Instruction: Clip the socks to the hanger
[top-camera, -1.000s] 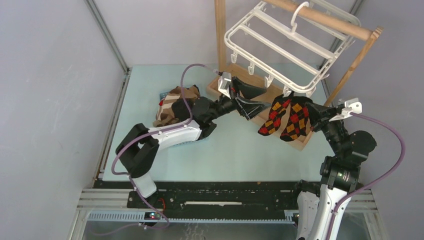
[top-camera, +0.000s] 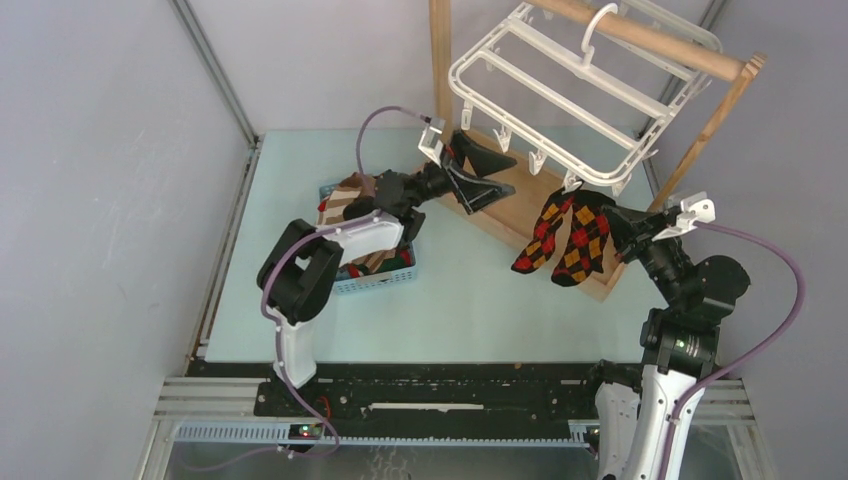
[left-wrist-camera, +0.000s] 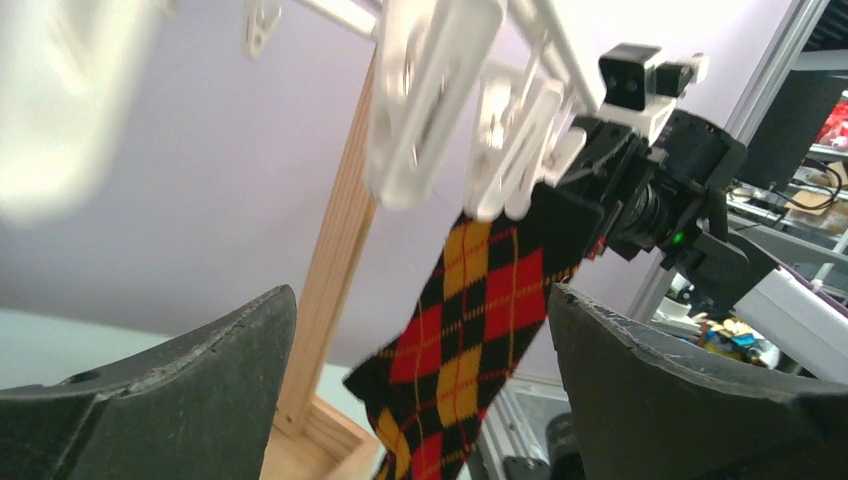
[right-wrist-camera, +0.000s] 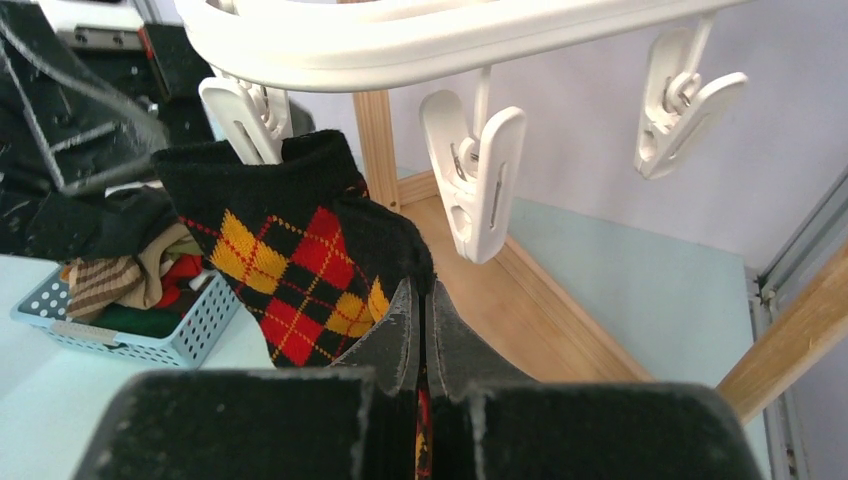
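Two argyle socks (top-camera: 580, 250) in black, red and yellow hang below the front row of the white hanger (top-camera: 560, 105); in the right wrist view a clip (right-wrist-camera: 245, 125) sits on the sock cuff (right-wrist-camera: 250, 160). My right gripper (top-camera: 622, 230) is shut at the sock fabric beside that clip, its pinched edge between the fingertips. My left gripper (top-camera: 485, 175) stands open left of the socks, with white clips above it in its wrist view.
A blue basket (right-wrist-camera: 180, 340) of socks lies under the left arm. The wooden frame (top-camera: 440, 60) holds the hanger over a wooden tray (top-camera: 510, 210). Empty clips (right-wrist-camera: 480, 180) hang beside the socks.
My left gripper has drawn back leftward and its arm has shifted, uncovering more of the basket. My right gripper and the socks have moved only slightly.
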